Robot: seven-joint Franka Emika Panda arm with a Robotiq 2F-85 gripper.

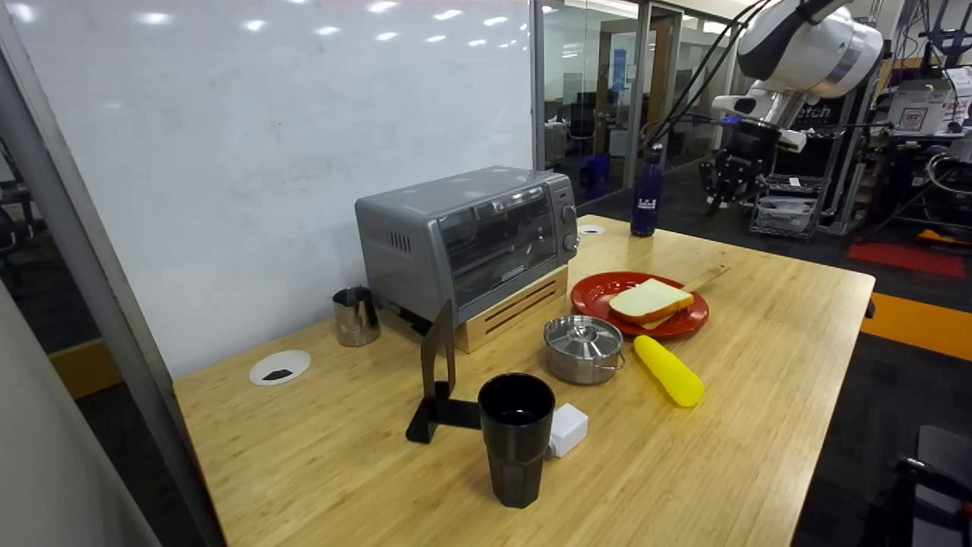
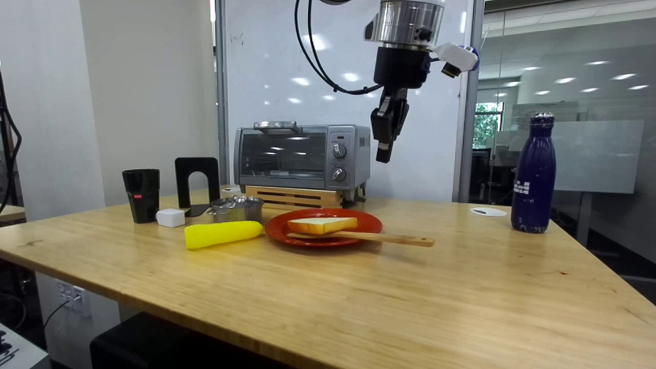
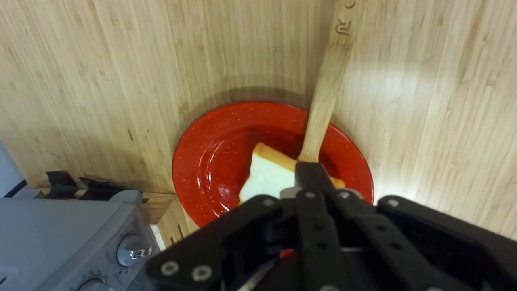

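Note:
A slice of bread [image 2: 323, 225] lies on the red plate [image 2: 277, 232], with the flat end of a wooden spatula [image 2: 393, 239] under it. The spatula's handle sticks out over the plate's rim and above the bare table. My gripper [image 2: 384, 154] is shut with nothing between its fingers, hanging well above the plate and apart from the spatula. In the wrist view the dark gripper hides part of the bread [image 3: 266, 177], while the handle [image 3: 322, 97] runs away from it toward the top.
Left of the plate are a yellow object [image 2: 224, 233], a lidded steel pot [image 2: 237, 209], a white block [image 2: 170, 218] and a black cup [image 2: 142, 197]. A toaster oven [image 2: 301, 154] stands behind. The blue bottle [image 2: 533, 178] is far right; the table's front is clear.

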